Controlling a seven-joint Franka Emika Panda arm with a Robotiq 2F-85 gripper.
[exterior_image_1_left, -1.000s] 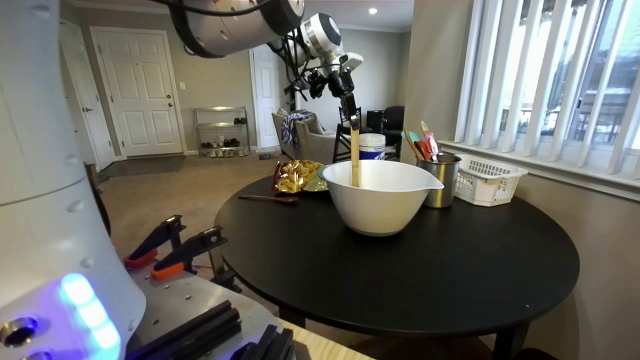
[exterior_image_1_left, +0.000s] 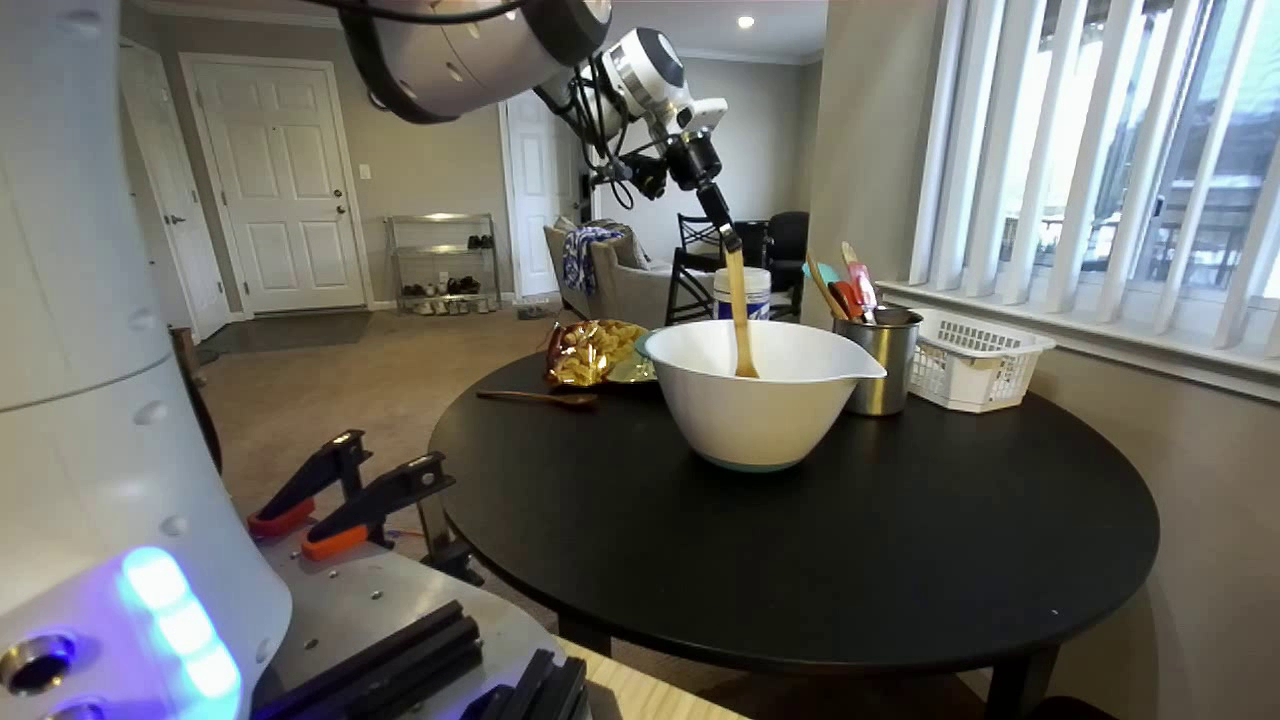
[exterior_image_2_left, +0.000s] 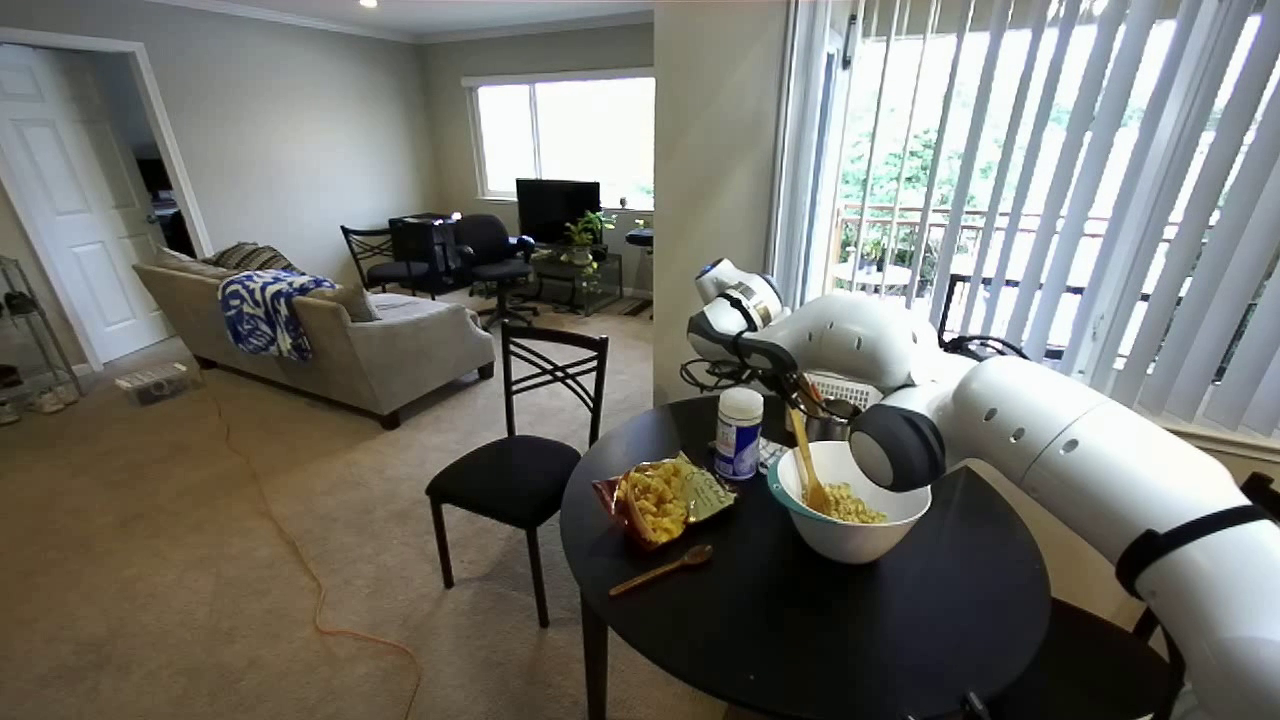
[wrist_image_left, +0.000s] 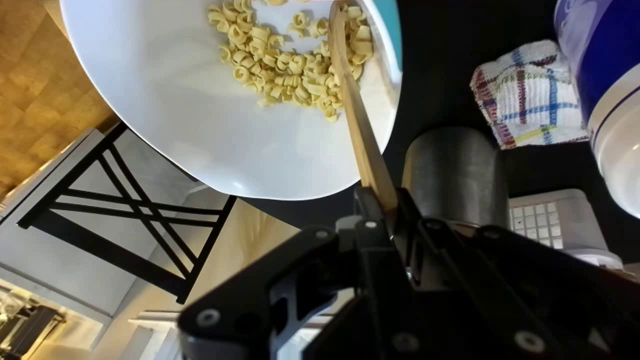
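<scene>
My gripper is shut on the handle of a wooden spoon (wrist_image_left: 358, 120), seen closest in the wrist view. The spoon slants down into a white mixing bowl (exterior_image_1_left: 768, 396), its head low inside, among the pasta (wrist_image_left: 294, 75). Small pale curled pieces cover part of the bowl's floor in the wrist view, leaving much of the white wall bare. From exterior view 2 the spoon (exterior_image_2_left: 804, 456) leans against the side of the bowl nearest the wipes canister. The gripper (exterior_image_1_left: 728, 240) stays above the rim in exterior view 1.
A steel utensil holder (exterior_image_1_left: 882, 360) and a white basket (exterior_image_1_left: 978, 360) stand right of the bowl. Behind it is a wipes canister (exterior_image_2_left: 739, 432). An open pasta bag (exterior_image_2_left: 660, 498) and another wooden spoon (exterior_image_2_left: 660, 570) lie leftward. The table's front (exterior_image_1_left: 840, 576) is clear.
In exterior view 1 my gripper has shifted slightly right, carrying the spoon. The spoon's head has also moved right inside the bowl, and its handle tilts more. The bowl stands where it was.
</scene>
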